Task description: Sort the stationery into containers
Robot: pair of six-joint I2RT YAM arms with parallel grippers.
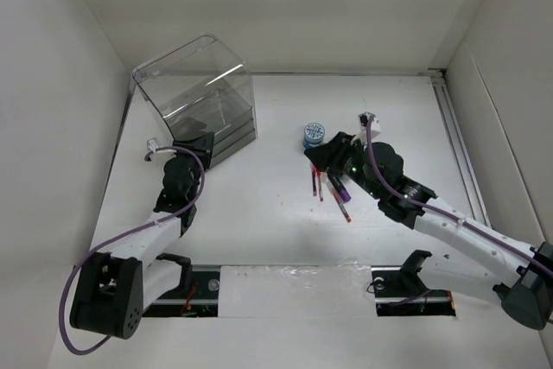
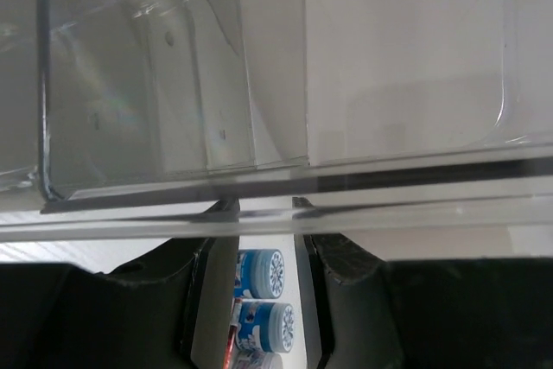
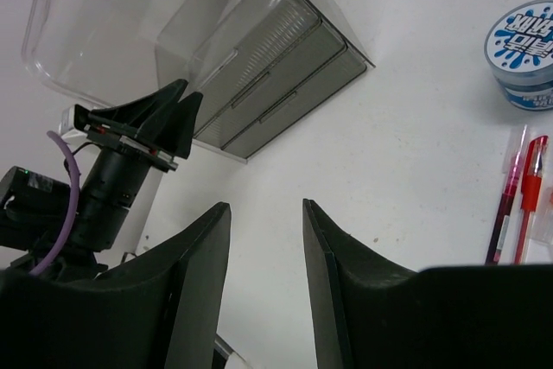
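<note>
A clear tiered organizer (image 1: 203, 97) stands at the back left, with my left gripper (image 1: 194, 140) at its front edge. In the left wrist view the fingers (image 2: 212, 291) are apart under a clear rim (image 2: 415, 213), nothing visible gripped. My right gripper (image 1: 320, 151) hangs over the stationery, open and empty in the right wrist view (image 3: 266, 209). Blue-lidded round jars (image 1: 314, 134) (image 2: 263, 326), red pens (image 3: 529, 200) and a dark purple marker (image 1: 340, 187) lie right of centre.
The white tabletop (image 1: 259, 205) is clear between the two arms and in front of the organizer. Side walls (image 1: 510, 110) and a back wall (image 1: 285, 15) enclose the workspace.
</note>
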